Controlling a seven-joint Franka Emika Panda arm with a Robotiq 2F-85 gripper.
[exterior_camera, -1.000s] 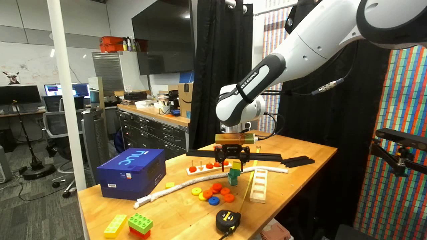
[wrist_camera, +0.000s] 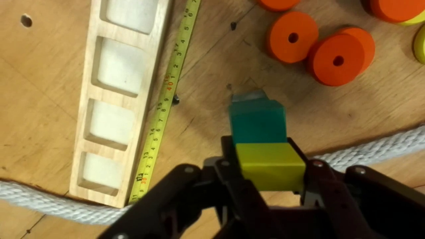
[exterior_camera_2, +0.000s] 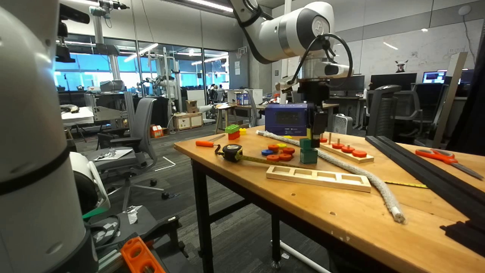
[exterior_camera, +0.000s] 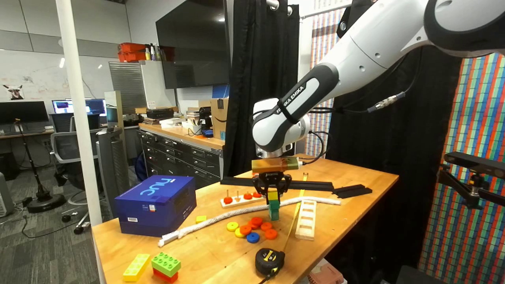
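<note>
My gripper is shut on a yellow block [wrist_camera: 273, 165], with a finger on either side of it. Directly below the yellow block are green blocks [exterior_camera: 274, 211]. Exterior view 2 shows an upper green block [exterior_camera_2: 305, 143] over a larger lower green block [exterior_camera_2: 308, 157], which appears to rest on the table. From above, the green [wrist_camera: 259, 121] juts out past one side of the yellow. Whether the fingers also touch the upper green block, I cannot tell.
Orange, yellow and blue discs [exterior_camera: 253, 237] lie near the stack. A wooden frame with square recesses [wrist_camera: 115, 107], a tape measure's blade [wrist_camera: 165, 95] and a white rope [exterior_camera_2: 382, 186] are close by. The pegged board [exterior_camera_2: 348, 154] and blue box [exterior_camera: 156, 206] stand farther off.
The gripper was open around the yellow block and has closed on it. The yellow block and upper green block have shifted left in exterior view 1, and the stack looks straighter.
</note>
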